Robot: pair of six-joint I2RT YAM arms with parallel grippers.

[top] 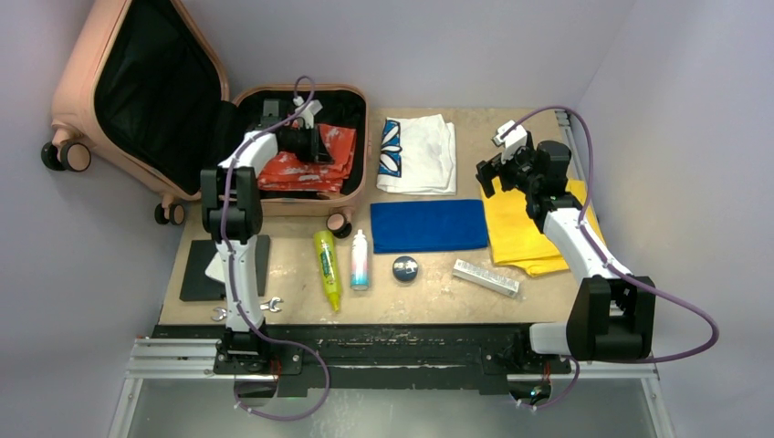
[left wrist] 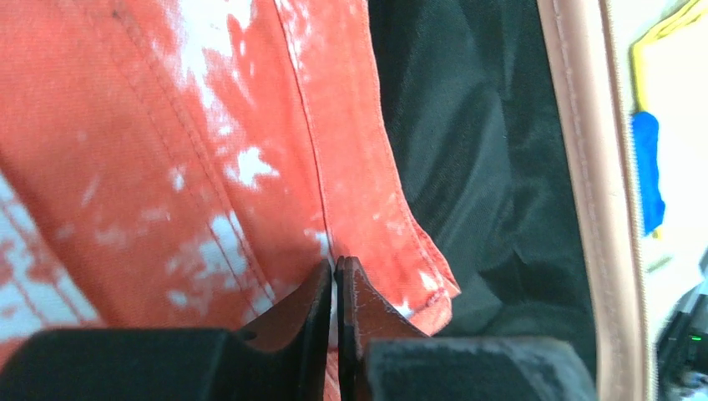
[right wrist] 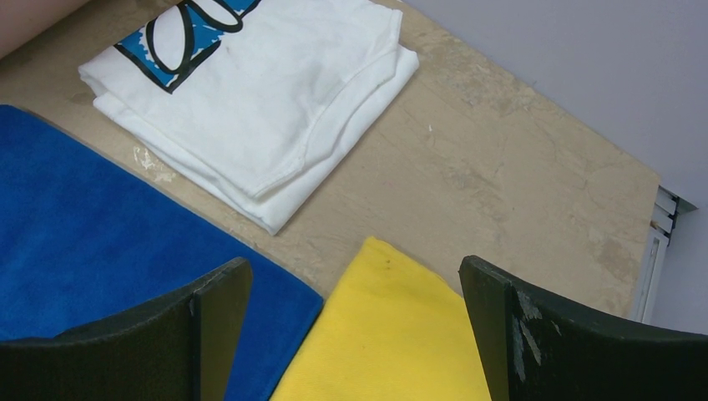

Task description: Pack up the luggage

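Inside the open pink suitcase (top: pixel 262 207) lies a folded red patterned garment (top: pixel 330 169). My left gripper (top: pixel 317 155) is down on it, shut, its tips pressed on the red fabric (left wrist: pixel 167 150) near a folded edge; no held cloth is clear between them. My right gripper (top: pixel 486 175) hangs open and empty over the table near a folded white shirt (top: pixel 420 155), a blue cloth (top: pixel 429 225) and a yellow cloth (top: pixel 520 237).
Along the front lie a green bottle (top: pixel 327 269), a spray can (top: pixel 360 265), a round tin (top: pixel 405 268), a long box (top: pixel 484 276), a dark flat item (top: pixel 196 283) and a wrench (top: pixel 272 305). The suitcase lid (top: pixel 146 91) stands open at back left.
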